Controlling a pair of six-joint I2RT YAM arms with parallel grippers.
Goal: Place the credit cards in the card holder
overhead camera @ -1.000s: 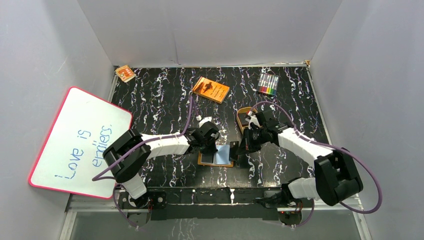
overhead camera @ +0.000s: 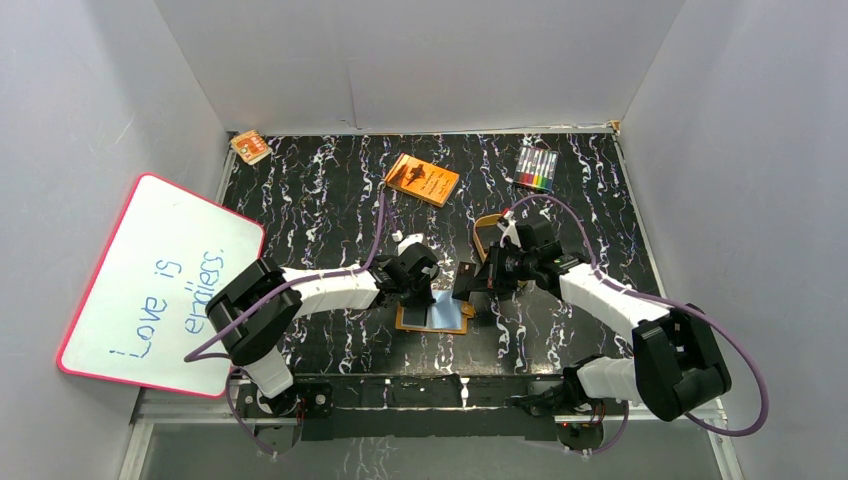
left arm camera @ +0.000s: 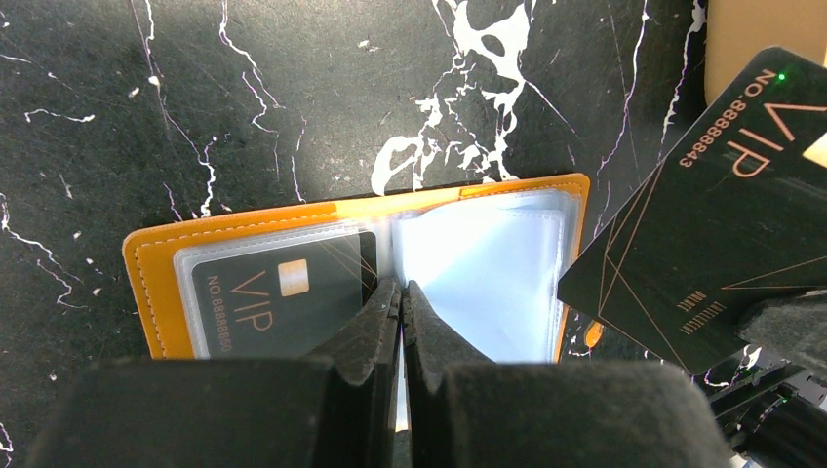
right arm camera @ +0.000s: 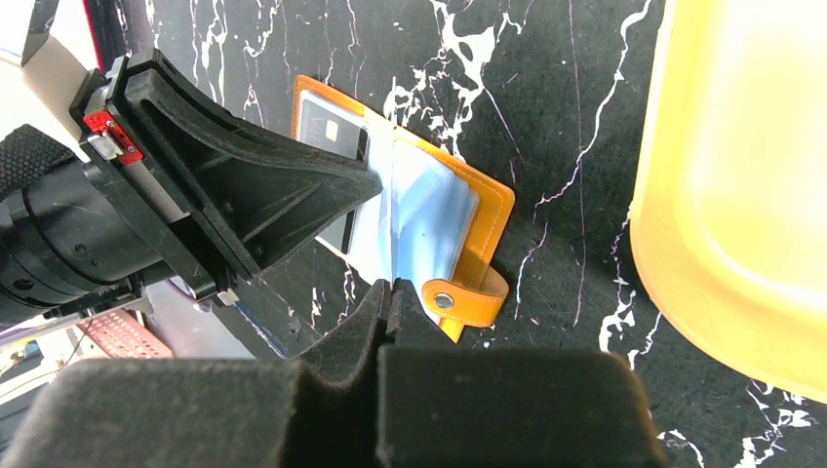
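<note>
An orange card holder (overhead camera: pixel 460 326) lies open on the table, with a dark VIP card (left arm camera: pixel 249 307) in its left clear sleeve and pale sleeves (left arm camera: pixel 478 263) on the right. My left gripper (overhead camera: pixel 428 300) is shut, its fingertips (left arm camera: pixel 390 302) at the holder's middle beside the sleeves; whether they pinch a sleeve I cannot tell. My right gripper (overhead camera: pixel 482 280) is shut on a black VIP card (left arm camera: pixel 683 244), held above and right of the holder. In the right wrist view this card is edge-on above the fingertips (right arm camera: pixel 383 307).
A yellow tray (right arm camera: pixel 731 175) sits to the right, behind my right gripper. An orange book (overhead camera: pixel 422 180), a marker set (overhead camera: pixel 536 168) and a small orange item (overhead camera: pixel 251 147) lie at the back. A whiteboard (overhead camera: pixel 150 290) leans at the left.
Since a second ago my right gripper has moved slightly backward, up the top view, with the card, away from the holder's right side. My left arm has not visibly moved.
</note>
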